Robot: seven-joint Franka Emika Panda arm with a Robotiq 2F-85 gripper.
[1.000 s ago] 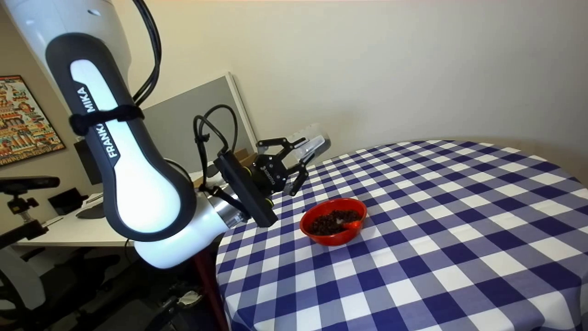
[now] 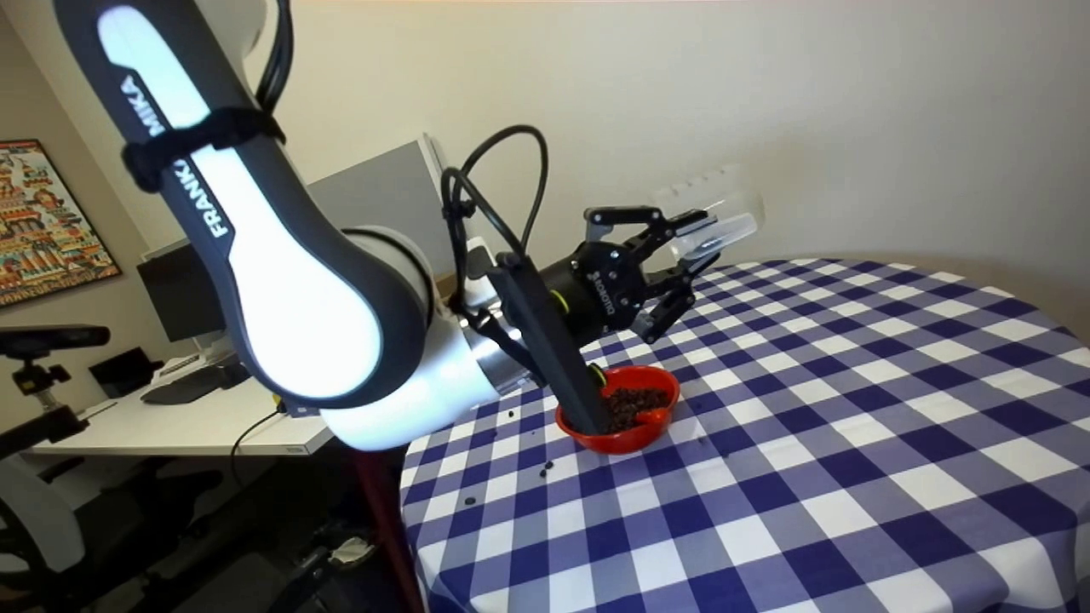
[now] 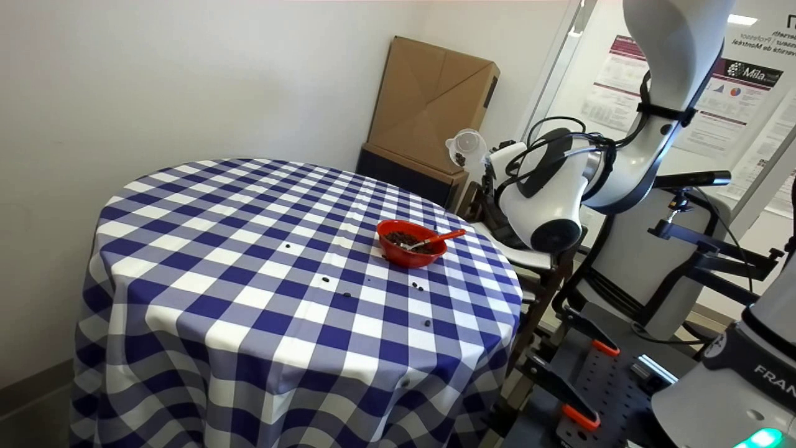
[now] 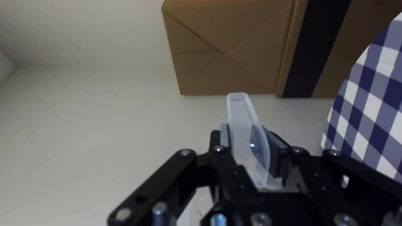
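Observation:
My gripper (image 2: 707, 241) is shut on the handle of a clear plastic cup (image 3: 473, 142), raised above the table's far side. In the wrist view the pale handle (image 4: 241, 113) sits between both fingers. A few dark pieces (image 3: 459, 159) show in the cup in exterior view 2. The red bowl (image 3: 407, 258) stands on the table, holding many small dark pieces (image 3: 399, 238) and a spoon with a red handle (image 3: 444, 236). In exterior view 1 the arm's camera mount covers part of that bowl.
Several loose dark pieces (image 3: 325, 279) lie scattered on the checked tablecloth (image 3: 246, 298), mostly between the bowl and the table's near edge in exterior view 2. Cardboard boxes (image 3: 429, 97) lean against the wall behind. Much of the table is clear.
My gripper and the cup have moved right and upward in exterior view 1. Dark pieces now dot the tablecloth left of the bowl, where the cloth looked clear before. The bowl has stayed put.

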